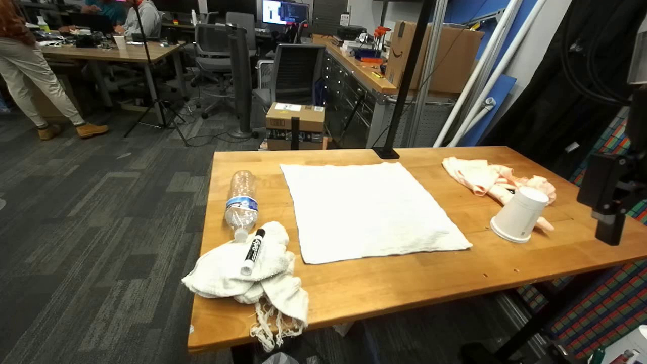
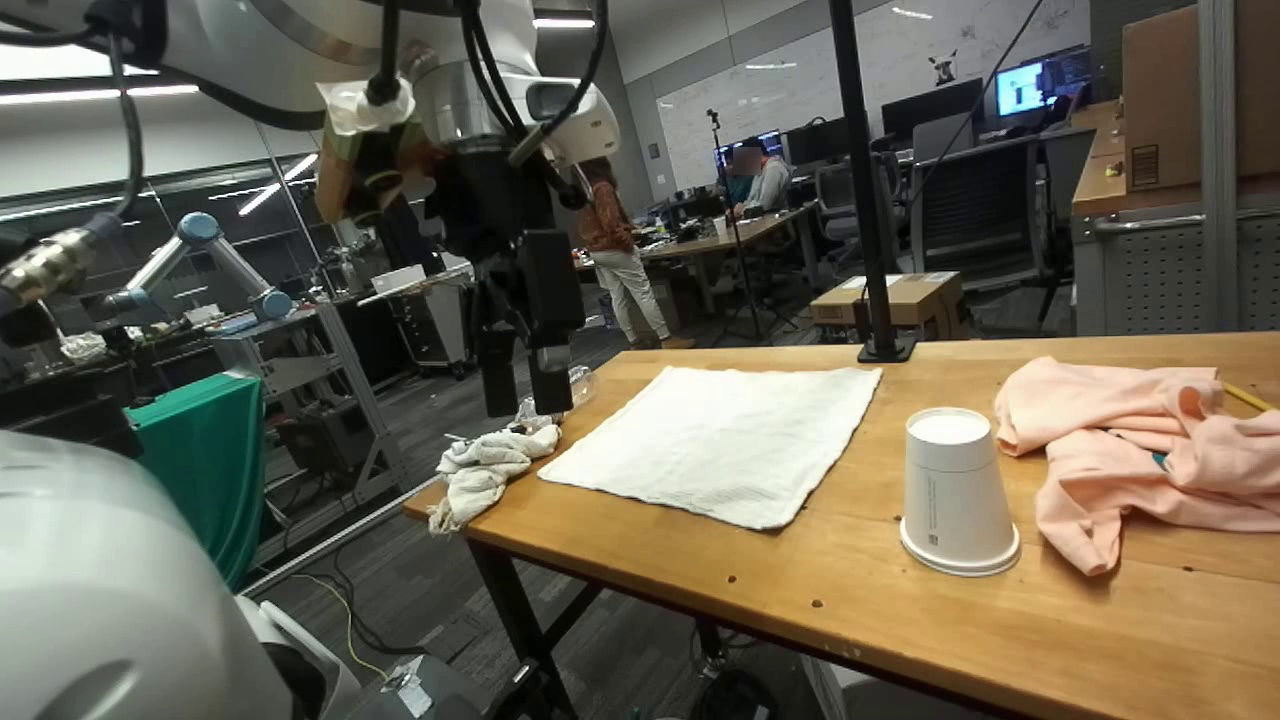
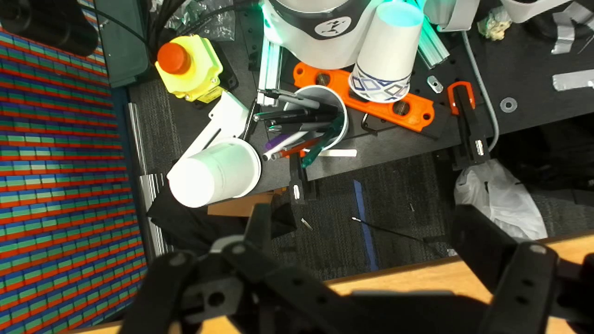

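My gripper is open, its two dark fingers wide apart with nothing between them. In exterior view 2 the gripper [image 2: 528,390] hangs in the air in front of the table. A white towel [image 1: 370,209] lies spread flat on the wooden table. Left of it, a crumpled white cloth [image 1: 221,273] carries a black-and-white marker [image 1: 252,252]. A clear plastic bottle [image 1: 242,200] lies with its cap toward that cloth. To the right stands an upside-down white paper cup [image 2: 957,492], beside a rumpled peach cloth [image 2: 1140,468].
Below the wrist camera, a dark shelf [image 3: 534,100] holds a cup of pens [image 3: 340,131], white cups and a yellow box with a red button [image 3: 192,67]. A black post [image 1: 405,85] rises at the table's far edge. Bare wood surrounds the towel.
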